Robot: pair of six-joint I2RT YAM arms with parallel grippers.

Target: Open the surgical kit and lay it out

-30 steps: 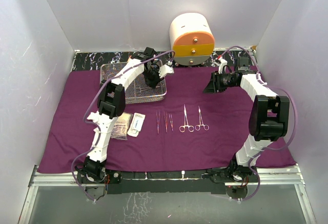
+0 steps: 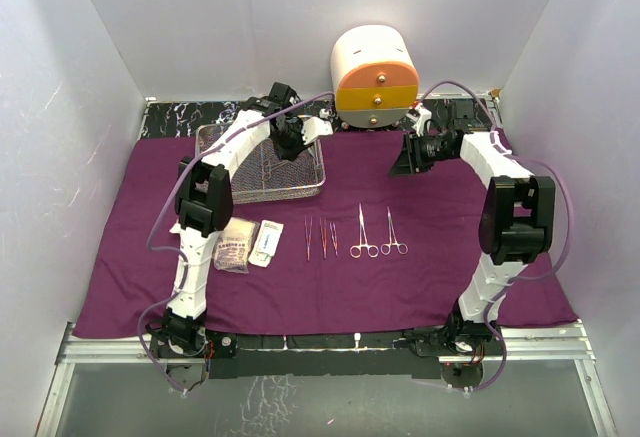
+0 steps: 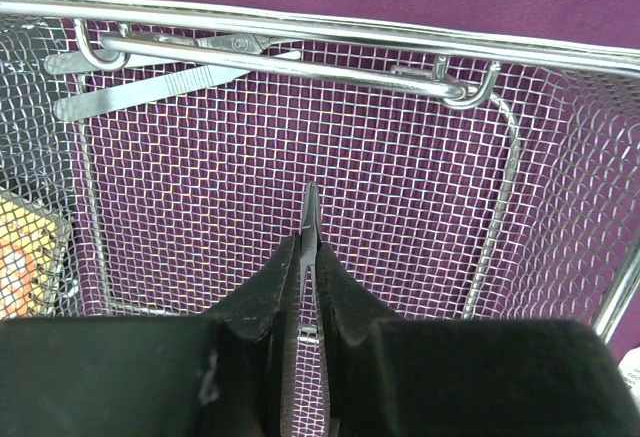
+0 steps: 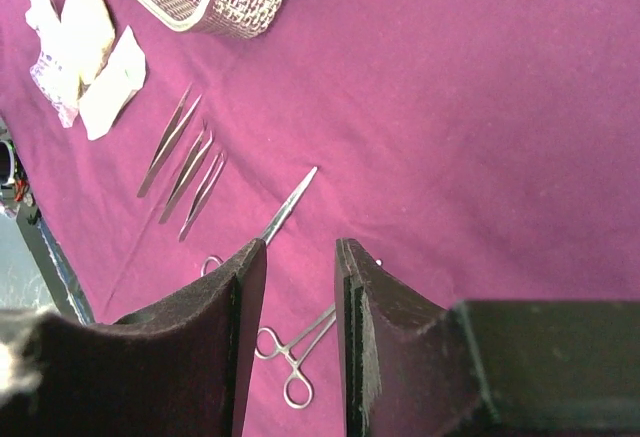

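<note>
My left gripper is inside the wire mesh basket [image 2: 280, 192], a slim silver instrument [image 3: 311, 207] between its nearly closed fingertips. Silver instruments with flat handles [image 3: 150, 90] lie at the basket's far side in the left wrist view. On the purple cloth, three tweezers [image 2: 323, 239], scissors [image 2: 361, 232] and a clamp [image 2: 393, 242] are laid in a row. My right gripper stands open above the cloth, nothing between its fingers.
Gauze packs [image 2: 236, 247] and a white packet [image 2: 266, 242] lie front-left of the row. A small drawer cabinet [image 2: 375, 72] stands at the back. The cloth is clear right of the basket and at the front.
My left arm has shifted slightly left and up in the top view, within the basket's area. The right arm has moved very little; the laid-out instruments are unchanged.
</note>
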